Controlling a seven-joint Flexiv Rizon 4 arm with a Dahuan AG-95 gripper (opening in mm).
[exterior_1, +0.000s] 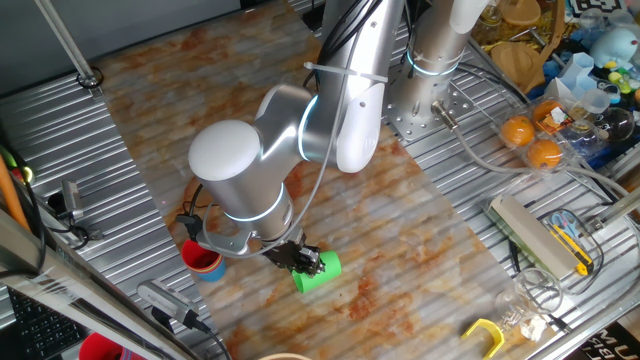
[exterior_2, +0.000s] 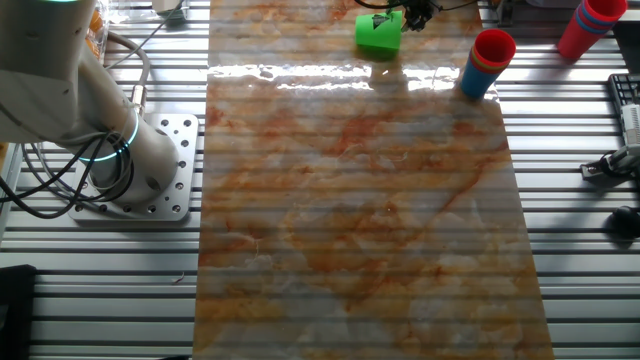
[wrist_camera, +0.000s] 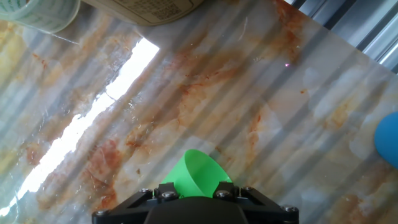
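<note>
A green cup (exterior_1: 318, 272) lies on its side at the marbled board, below the arm. My gripper (exterior_1: 302, 262) is at the cup's left end in exterior view 1, its dark fingers overlapping it. In the wrist view the green cup (wrist_camera: 194, 173) shows at the bottom middle, with dark fingertips (wrist_camera: 166, 195) on both sides of its lower part. How firmly the fingers press on it is hidden. At the top edge of exterior view 2, the green cup (exterior_2: 378, 32) appears beside the dark gripper (exterior_2: 418, 14).
Stacked cups, red on top and blue below (exterior_2: 488, 62), stand on the board's edge near the gripper. A brown round container (wrist_camera: 146, 9) and a clear one (wrist_camera: 43, 15) sit at the wrist view's top. Much of the board (exterior_2: 350, 220) is bare.
</note>
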